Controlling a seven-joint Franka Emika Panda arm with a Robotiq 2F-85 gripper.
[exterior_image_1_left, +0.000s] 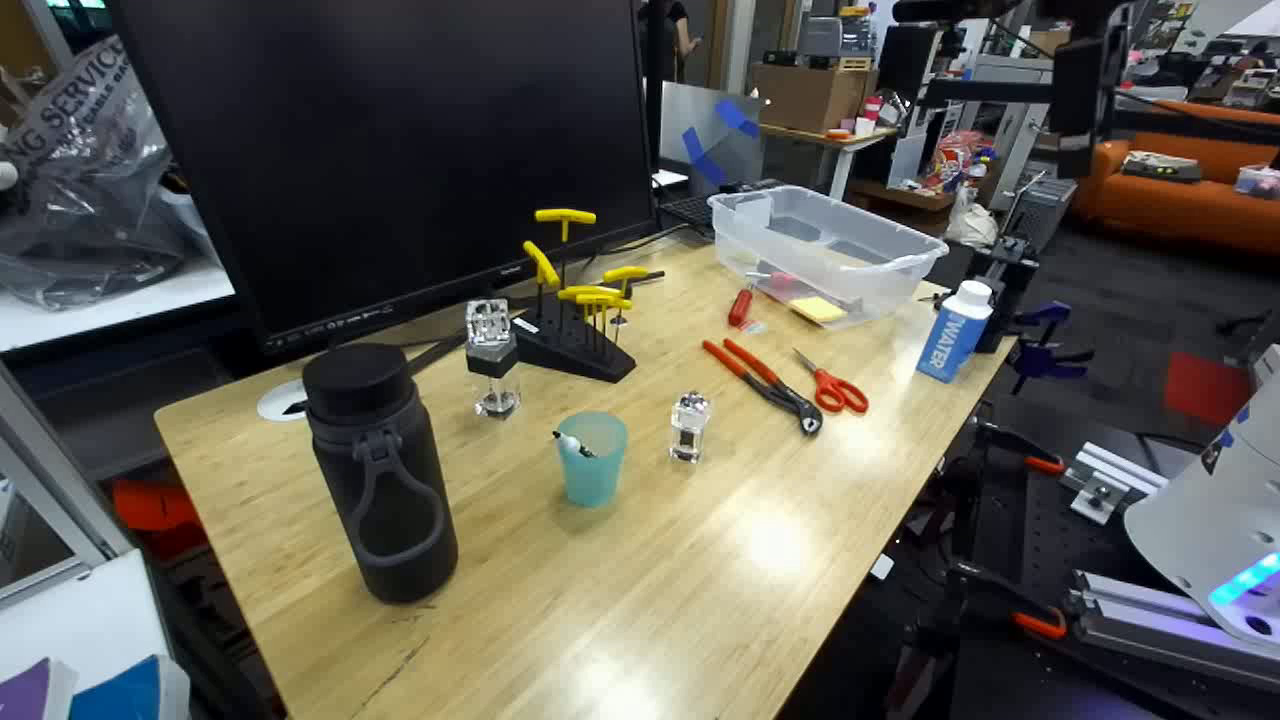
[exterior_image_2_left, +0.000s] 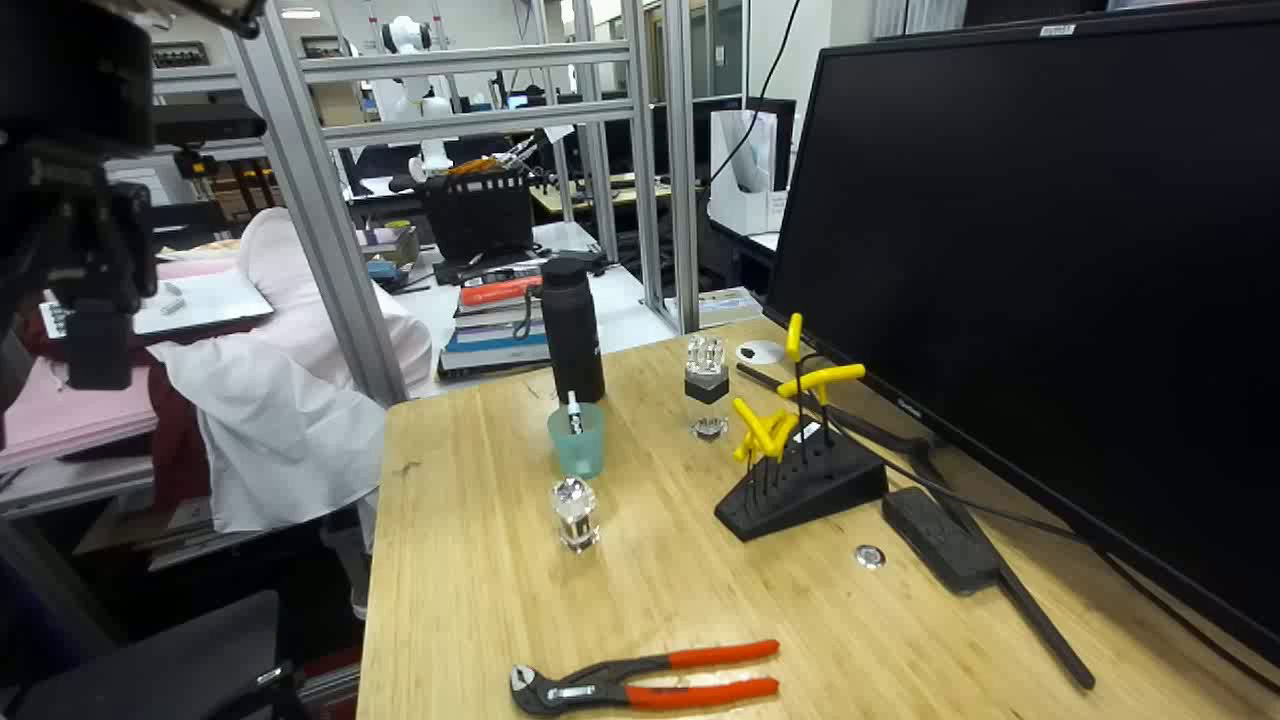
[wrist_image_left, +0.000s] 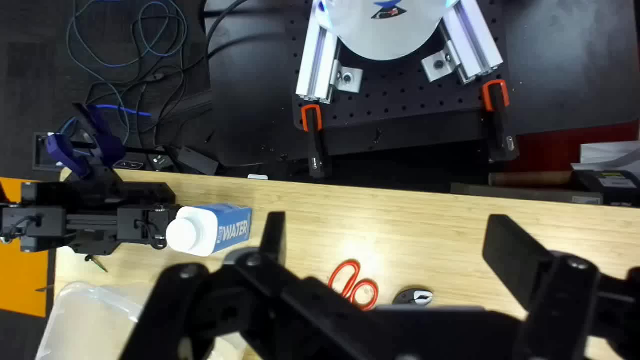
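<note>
My gripper stands open high above the table, its black fingers (wrist_image_left: 275, 237) wide apart with the tabletop, scissors and pliers' tip visible between and below them. In exterior view 2 part of it hangs blurred at the left edge. A teal cup (exterior_image_1_left: 591, 458) stands upright on the wood, a white marker (exterior_image_2_left: 575, 414) leaning inside. Near it is a small clear faceted block (exterior_image_1_left: 689, 427); a taller clear one with a dark band (exterior_image_1_left: 491, 359) stands closer to the monitor. Red-handled pliers (exterior_image_1_left: 764, 385) and scissors (exterior_image_1_left: 833, 386) lie flat. A blue and white water carton (exterior_image_1_left: 956, 332) stands by the table edge.
A black bottle (exterior_image_1_left: 381, 474) stands at one end. By the monitor (exterior_image_1_left: 408, 132) sits a hex-key stand (exterior_image_2_left: 801, 486) with yellow handles. A translucent bin (exterior_image_1_left: 828, 254) occupies the other end, a red screwdriver (exterior_image_1_left: 740, 307) beside it. The front middle of the tabletop is clear.
</note>
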